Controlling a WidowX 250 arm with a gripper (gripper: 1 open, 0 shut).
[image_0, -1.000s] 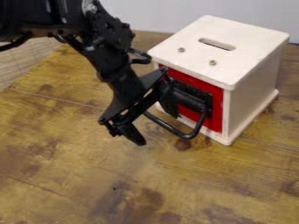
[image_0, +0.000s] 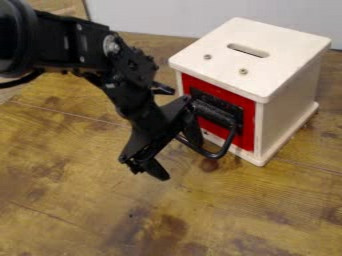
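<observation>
A white box (image_0: 287, 110) with a red front (image_0: 246, 141) stands at the upper right, a black fixture and looped black bar (image_0: 233, 127) on that front. My black arm reaches in from the upper left, its gripper (image_0: 159, 143) low in front of the box's left side, close to the black bar. The gripper's dark parts overlap, so whether it holds anything or is open cannot be made out.
The wooden floor (image_0: 94, 210) is clear in front and to the left. A pale wall runs behind the box at the top right.
The arm and gripper have shifted down and very slightly right over the last second. The box looks unmoved.
</observation>
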